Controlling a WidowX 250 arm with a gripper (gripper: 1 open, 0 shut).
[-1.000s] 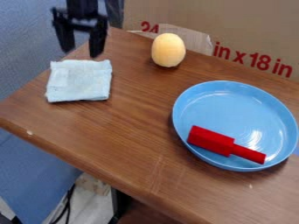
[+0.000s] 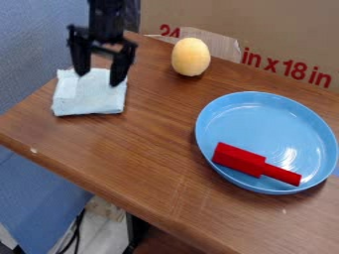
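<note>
The dark gripper (image 2: 99, 62) hangs at the upper left over a folded white cloth (image 2: 87, 97), its fingers blurred and reaching down to about the cloth's far edge; whether it touches the cloth is unclear. A yellow oval object (image 2: 191, 57) sits at the back. On the right, a red rolling-pin-like object (image 2: 249, 163) lies on a blue plate (image 2: 267, 129).
The wooden table (image 2: 146, 169) is clear in the middle and front. Its left edge runs beside the cloth. A cardboard box (image 2: 279, 40) stands behind.
The gripper has come down and forward toward the white cloth over the last second. The cloth, yellow object, plate and red object look unmoved.
</note>
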